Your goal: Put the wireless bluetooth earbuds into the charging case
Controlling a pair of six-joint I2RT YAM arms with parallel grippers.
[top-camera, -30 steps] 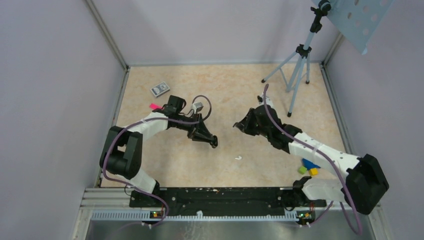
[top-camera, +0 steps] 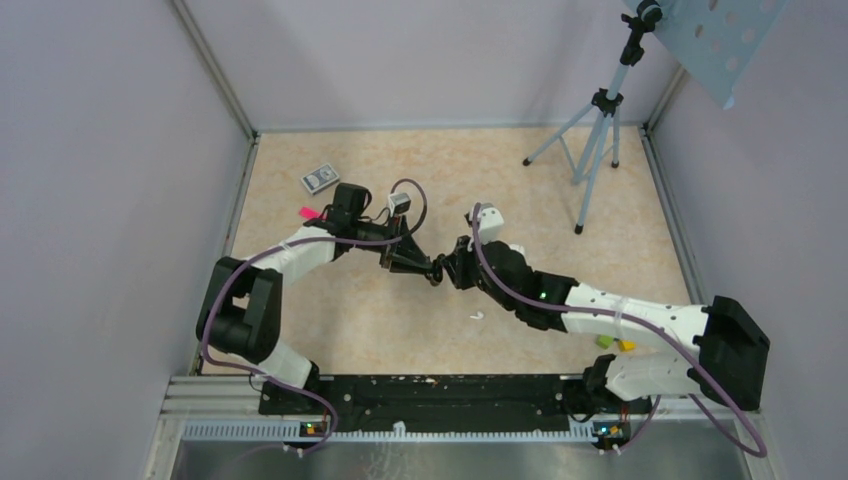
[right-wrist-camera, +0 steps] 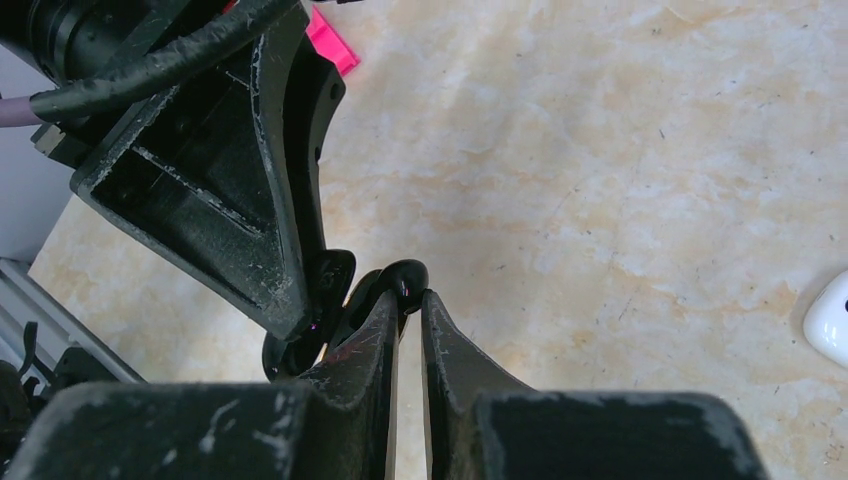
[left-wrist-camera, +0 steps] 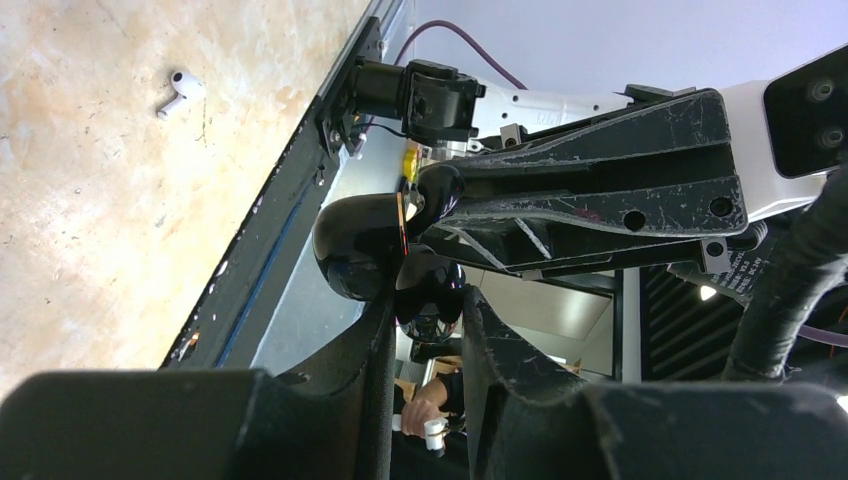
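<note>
My left gripper is shut on the glossy black charging case (left-wrist-camera: 357,245), which stands open, with a thin gold edge showing. At the tips of my right gripper is a small glossy black rounded piece (right-wrist-camera: 408,279) that looks like an earbud. It is right against the case, and I cannot make out how deep it sits. The right fingers stand slightly apart around it; whether they grip it is unclear. In the top view both grippers meet over the middle of the table.
A white earbud (top-camera: 477,315) lies loose on the table, and a white rounded object (right-wrist-camera: 832,318) rests at the right. A tripod (top-camera: 598,150) stands at the back right, a boxed deck (top-camera: 320,178) at the back left. Green (top-camera: 604,341) and yellow blocks (top-camera: 626,346) lie near the right arm.
My right gripper has moved left across the table until it meets the black case. The left gripper has shifted only slightly to the right and still holds the case.
</note>
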